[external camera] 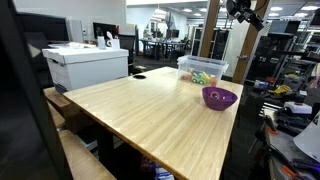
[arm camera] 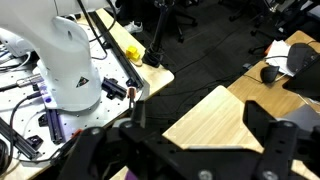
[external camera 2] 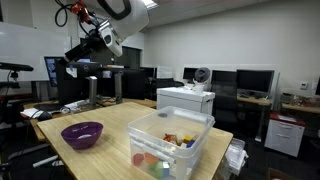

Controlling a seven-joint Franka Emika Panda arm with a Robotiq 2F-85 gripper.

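Observation:
A purple bowl (external camera: pixel 220 98) sits near the table's right edge in exterior view 1, with a small reddish thing inside it. Exterior view 2 shows the same bowl (external camera 2: pixel 82 136) at the left end of the table. Beside it stands a clear plastic bin (external camera 2: pixel 165 130) holding several coloured items. My gripper is high above the table, its black fingers (arm camera: pixel 273 128) wide apart and nothing visible between them. Only a sliver of purple shows at the bottom of the wrist view, mostly hidden behind the gripper.
The wooden table (external camera: pixel 150 105) is otherwise largely bare, apart from a small dark object (external camera: pixel 139 76) toward its far end. A white cabinet (external camera: pixel 88 68) stands behind it. In the wrist view, the white arm base (arm camera: pixel 75 65) and cables fill the left side.

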